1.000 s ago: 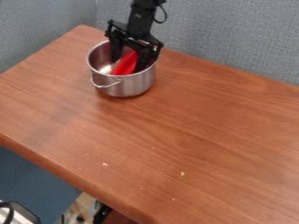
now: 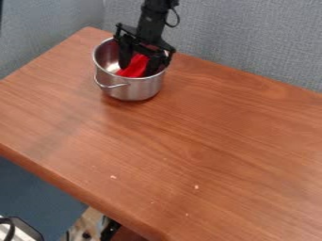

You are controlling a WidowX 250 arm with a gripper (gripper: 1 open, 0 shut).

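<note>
A steel pot (image 2: 130, 88) with a wire handle stands near the back left of the wooden table. Inside it lies a red object (image 2: 136, 67). My black gripper (image 2: 136, 55) reaches down into the pot from above, over and around the red object. Its fingertips are dark and partly hidden by the rim and by each other, so whether it holds the object is unclear.
The wooden table (image 2: 208, 151) is bare across its middle, front and right. Grey padded walls border it at the back and left. Some equipment and cables sit off the table at the bottom left.
My gripper has stayed in about the same place inside the pot, and the visible shape of the red object has changed a little. The pot stays in about the same place.
</note>
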